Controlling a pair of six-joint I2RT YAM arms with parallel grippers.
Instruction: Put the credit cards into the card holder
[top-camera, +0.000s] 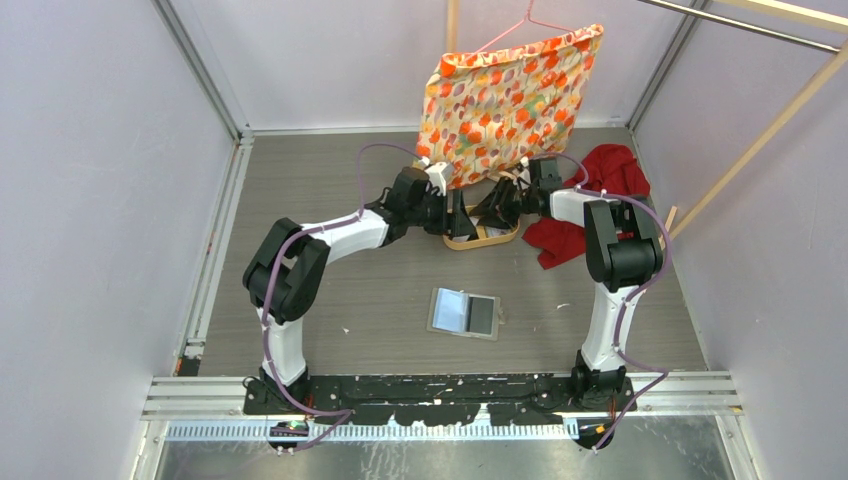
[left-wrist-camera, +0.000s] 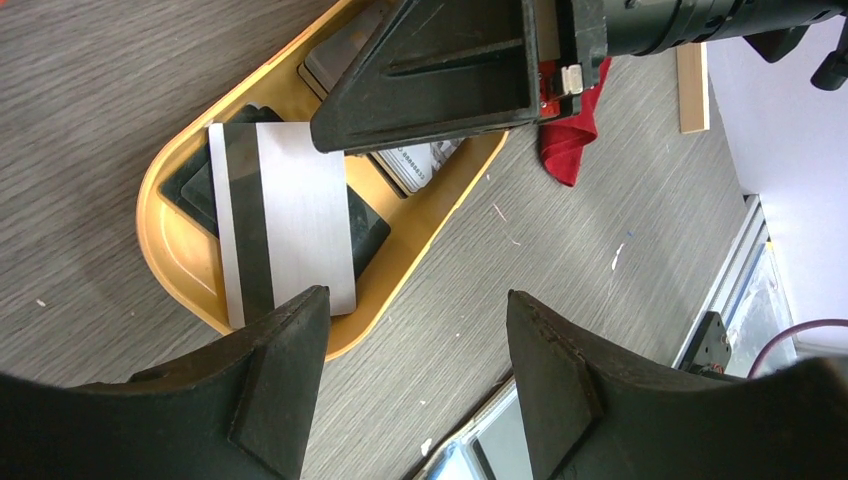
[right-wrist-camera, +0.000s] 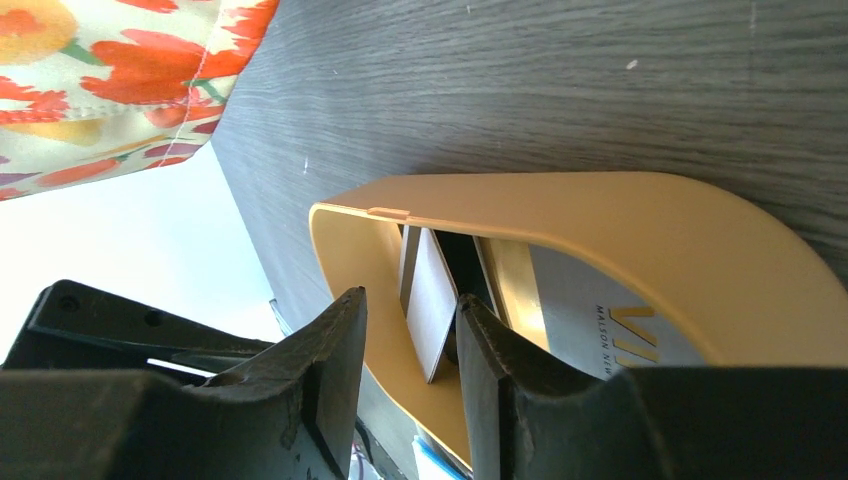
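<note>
A tan oval tray holds several cards, including a white one with a dark stripe lying across darker cards at one end. My left gripper is part open at that end of the tray, its fingers apart with no card between them. My right gripper reaches over the tray, fingers parted; the white card shows beyond the gap, and I see no grip on it. A grey lettered card lies nearer in the tray. Toward the front lies a flat open case with pale and dark panels, apparently the card holder.
A red cloth is bunched at the right. Behind the tray a patterned orange cloth hangs from a pink hanger. Bare table lies to the left of the flat case.
</note>
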